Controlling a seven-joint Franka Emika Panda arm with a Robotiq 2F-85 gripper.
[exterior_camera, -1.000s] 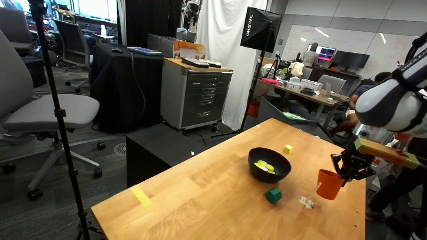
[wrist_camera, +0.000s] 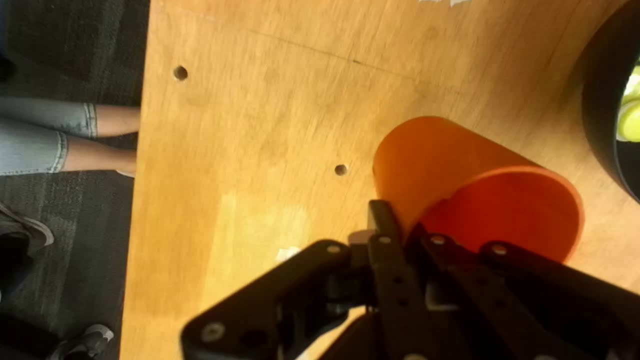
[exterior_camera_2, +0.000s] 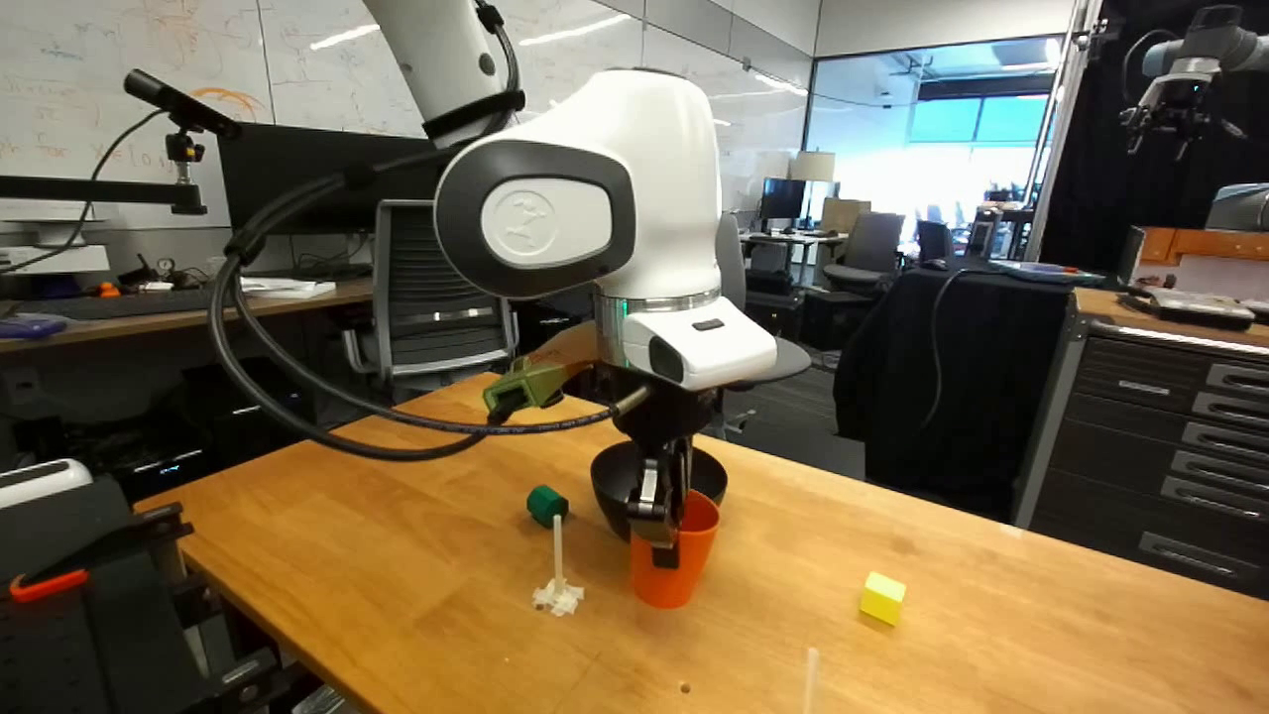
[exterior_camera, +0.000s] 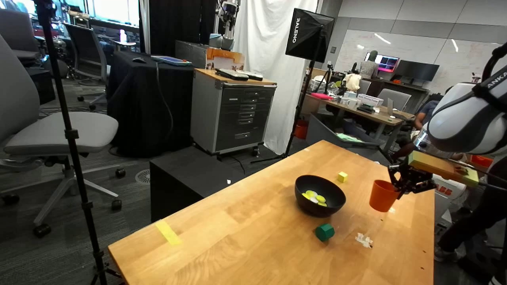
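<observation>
An orange cup (exterior_camera: 383, 195) is pinched at its near wall by my gripper (exterior_camera: 399, 189), which is shut on it. The wrist view shows one finger outside the cup (wrist_camera: 447, 159) and the other inside its mouth; the inside appears empty where visible. In exterior view 2 the cup (exterior_camera_2: 669, 581) stands roughly upright before the black bowl (exterior_camera_2: 615, 482); whether its base clears the table cannot be told. Yellow and white pieces (exterior_camera: 313, 197) lie in the bowl. A green block (exterior_camera: 325, 232) and a yellow cube (exterior_camera: 342, 176) rest on the table.
A thin pale stick (exterior_camera_2: 558, 547) rises from a taped patch on the wooden table (exterior_camera: 266, 228); another stick (exterior_camera_2: 811, 680) shows at the front edge of exterior view 2. The table's far left part is clear apart from yellow tape (exterior_camera: 168, 232).
My gripper and the orange cup have moved up and slightly left in exterior view 1, away from the taped patch. The bowl, green block and yellow cube have stayed put.
</observation>
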